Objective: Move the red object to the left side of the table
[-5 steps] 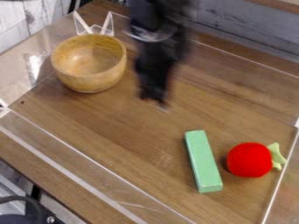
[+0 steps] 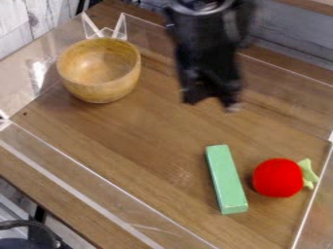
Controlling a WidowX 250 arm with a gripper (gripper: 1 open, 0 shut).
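Note:
A round red object with a green stem, like a tomato [image 2: 277,178], rests on the wooden table at the near right. My gripper [image 2: 211,97], black and blurred, hangs over the back middle of the table, well apart from the red object and farther back. The blur hides how its fingers stand, and nothing can be made out between them.
Just left of the red object lies a flat green block [image 2: 227,180]. A wooden bowl [image 2: 99,70] stands at the back left, with a white pronged item [image 2: 107,27] behind it. The table's [image 2: 124,146] middle and near left are bare.
Since about a second ago, the arm has shifted right and slightly up in the view. The red object, green block and bowl have stayed in place.

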